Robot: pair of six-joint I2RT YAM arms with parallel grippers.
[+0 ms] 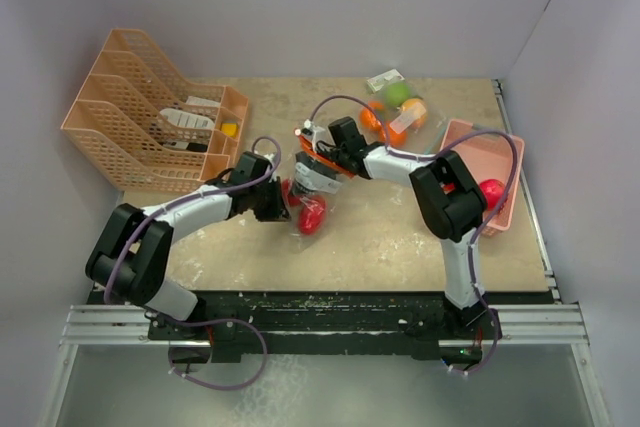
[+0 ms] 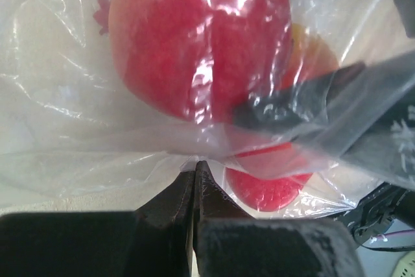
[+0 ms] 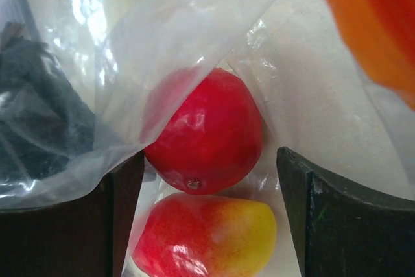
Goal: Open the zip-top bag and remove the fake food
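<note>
A clear zip bag with an orange slider (image 1: 305,142) holds red fake fruits (image 1: 311,215) and dark items. My left gripper is shut at the bag's edge, only bag film showing at its tips; a large red fruit (image 2: 194,37) lies beyond it behind the plastic, another red one (image 2: 262,189) lower right. My right gripper stands open over a red fruit (image 3: 207,131), with a red-yellow fruit (image 3: 207,235) below it and plastic film across the left of its view.
An orange slotted rack (image 1: 120,97) stands back left. A second bag (image 1: 395,97) with green and orange fruit lies at the back. A pink bin (image 1: 510,207) with red items sits right. The front of the table is mostly clear.
</note>
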